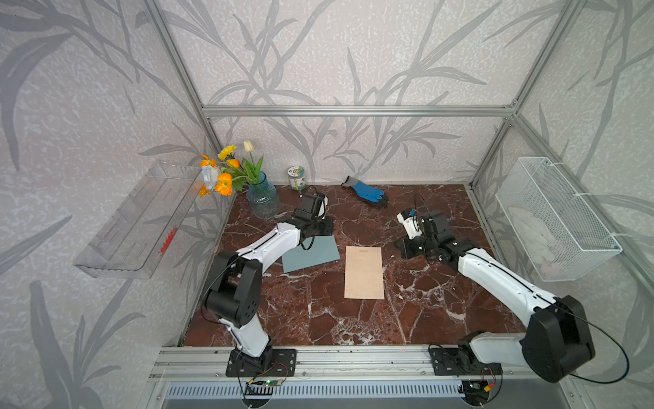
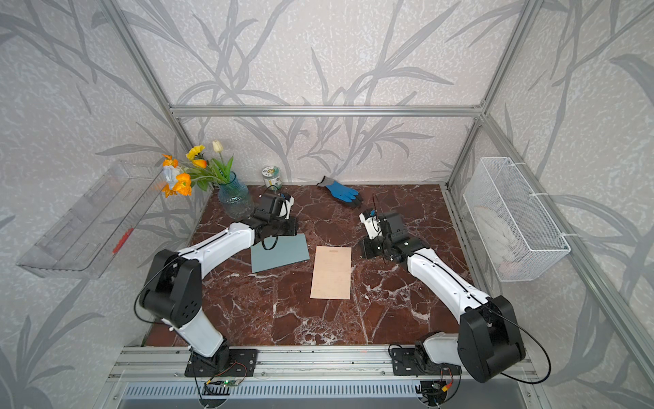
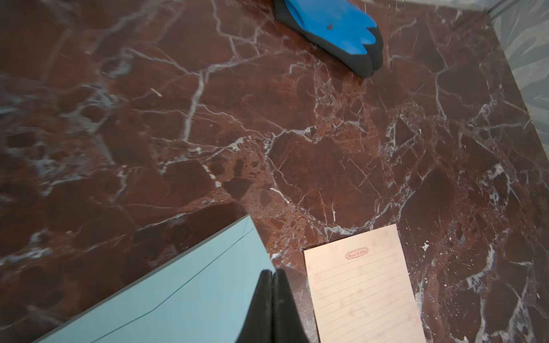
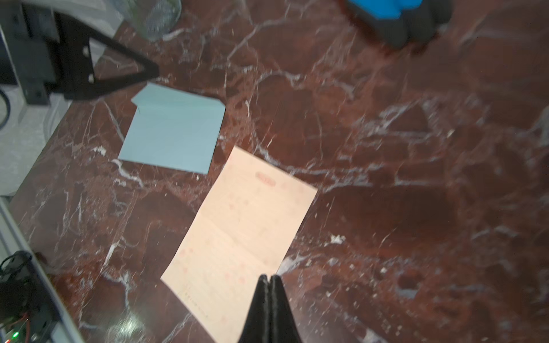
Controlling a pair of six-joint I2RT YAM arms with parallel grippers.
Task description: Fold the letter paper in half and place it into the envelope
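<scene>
Cream lined letter paper (image 1: pixel 363 272) lies flat and unfolded at the table's centre, with a small printed label at its top. The pale blue envelope (image 1: pixel 308 255) lies left of it, apart from it. My left gripper hangs over the envelope, shut with nothing visible between its fingers. My right gripper is above the table right of the paper, pointing toward it, also shut and empty.
A vase with flowers (image 1: pixel 263 201) and a small tin (image 1: pixel 296 177) stand at the back left, and a blue glove (image 1: pixel 368 191) lies at the back. A clear bin (image 1: pixel 136 218) and a wire basket (image 1: pixel 557 231) hang at the sides.
</scene>
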